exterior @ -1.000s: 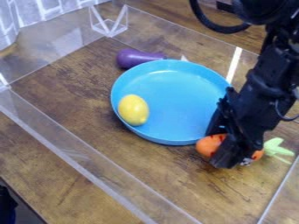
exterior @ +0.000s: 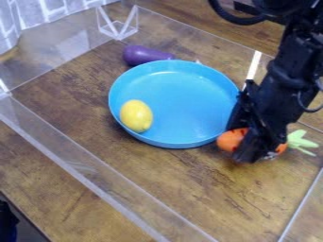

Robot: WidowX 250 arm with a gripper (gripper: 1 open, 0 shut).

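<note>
My black gripper (exterior: 259,140) comes down from the upper right, shut on an orange toy carrot (exterior: 231,141) with green leaves (exterior: 299,142), just at the front right rim of a blue plate (exterior: 177,81). A yellow lemon-like toy (exterior: 136,115) lies on the plate's left side. The gripper partly hides the carrot's middle.
A purple toy eggplant (exterior: 146,55) lies behind the plate. Clear plastic walls (exterior: 101,170) run along the left and front. Bare wooden board (exterior: 190,198) fills the front.
My gripper and the carrot have moved slightly up, toward the back. The plate has shifted a little left and back.
</note>
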